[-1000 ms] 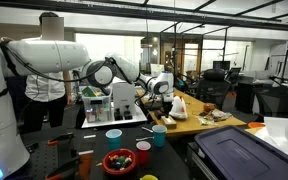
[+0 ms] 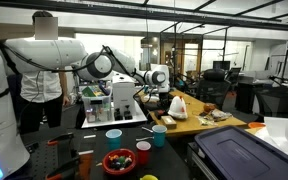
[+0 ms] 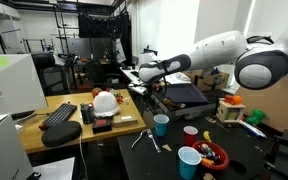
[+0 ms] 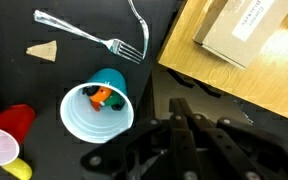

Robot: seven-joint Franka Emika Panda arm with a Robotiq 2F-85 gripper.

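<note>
My gripper is shut in the wrist view, with nothing showing between its fingers. It hangs over the gap beside the wooden table edge, to the right of a blue cup (image 4: 108, 77). Small orange and green pieces lie inside that cup. At the left edge is a red cup (image 4: 14, 121) with a white inside, touching or close to a yellow object (image 4: 20, 169). A fork (image 4: 84, 35) lies above the blue cup on the dark surface. In exterior view 2, two blue cups (image 3: 161, 125) and a red bowl (image 3: 221, 169) of mixed pieces stand on the dark table.
A cardboard box (image 4: 246, 30) sits on the wooden table (image 4: 187, 48). In exterior view 1, a big dark tray (image 2: 246, 158) fills the right foreground, and the white robot arm's base stands at the left. Several items crowd the wooden table.
The arm's bend over the table has shifted slightly from its earlier pose. The cups, bowl and tray look unmoved.
</note>
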